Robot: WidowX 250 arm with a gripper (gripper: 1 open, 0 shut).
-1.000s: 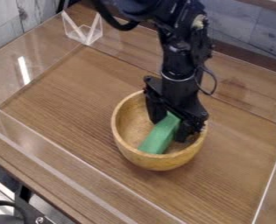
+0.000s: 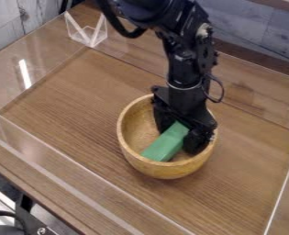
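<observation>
A wooden bowl (image 2: 137, 156) holds a green block (image 2: 165, 142) lying tilted in it. My black gripper (image 2: 183, 127) reaches down from above into the right and back part of the bowl, around or just over the block's upper end. The fingertips are partly hidden; by the visible shape the gripper looks open, though whether it touches the block is unclear.
A wooden table (image 2: 61, 119) surrounds the bowl, with free room at left and right. Clear plastic holders stand at the back left and left edge. A black cable shows at the bottom left.
The gripper has shifted slightly within the bowl over the last second, and the green block's visible part has changed slightly.
</observation>
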